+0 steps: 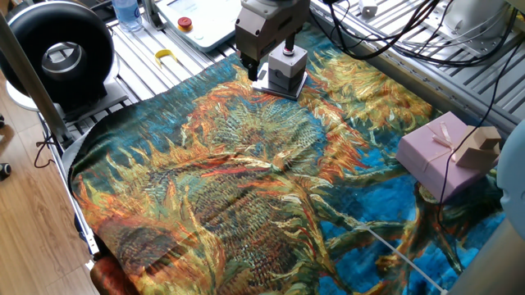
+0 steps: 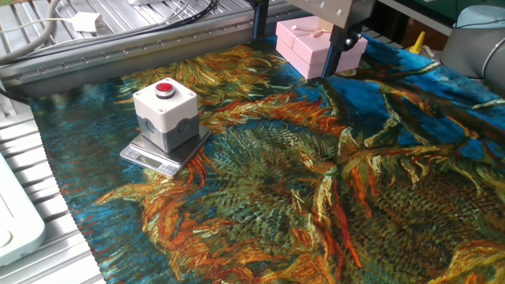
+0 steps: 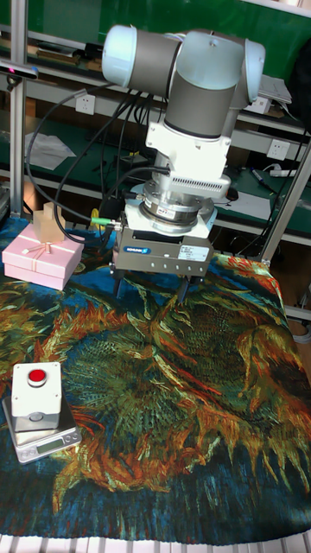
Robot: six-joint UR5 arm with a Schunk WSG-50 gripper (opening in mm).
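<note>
My gripper (image 3: 149,289) hangs above the patterned cloth, its two fingers well apart and nothing between them. In exterior view 2 one finger (image 2: 332,61) passes in front of the pink box (image 2: 304,57), and the other finger (image 2: 259,22) is partly cut off by the top edge. A white and grey box with a red button (image 2: 165,114) stands upright on a small silver scale (image 2: 148,162). In exterior view 1 my gripper partly covers this button box (image 1: 285,72). Contact between the fingers and the cloth cannot be made out.
A small cardboard piece (image 1: 478,148) rests on the pink box, with a dark cable running across. The sunflower cloth (image 3: 184,433) covers the table with slight wrinkles, its middle free. A black ring-shaped object (image 1: 92,61) and a yellow piece (image 1: 166,56) lie off the cloth.
</note>
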